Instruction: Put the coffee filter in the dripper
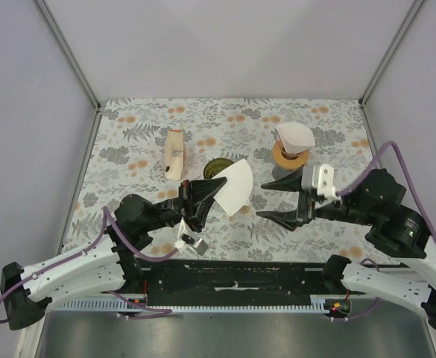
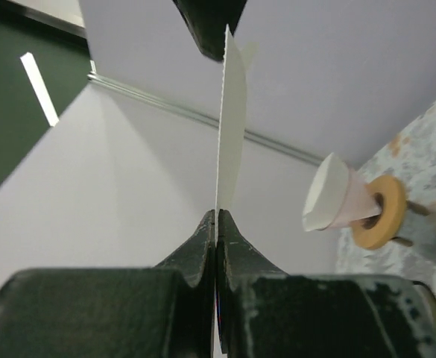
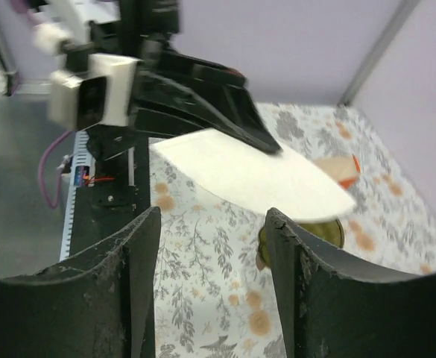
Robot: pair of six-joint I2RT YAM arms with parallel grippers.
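A folded white coffee filter [image 1: 234,186] is held up in the middle by my left gripper [image 1: 218,183], shut on its tip; in the left wrist view it stands edge-on above the fingertips [image 2: 210,242]. My right gripper [image 1: 273,200] stands open to the right of the filter, its fingers [image 3: 128,291] apart with nothing between them. Behind the filter, partly hidden, is a dark olive cup [image 1: 216,165], likely seen also under it in the right wrist view. An orange ring stand [image 1: 290,160] holds a white cone [image 1: 296,136] at the back right.
A beige paper piece [image 1: 174,149] lies at the back left on the floral mat [image 1: 128,119]. The mat is clear around the back middle. Walls bound both sides.
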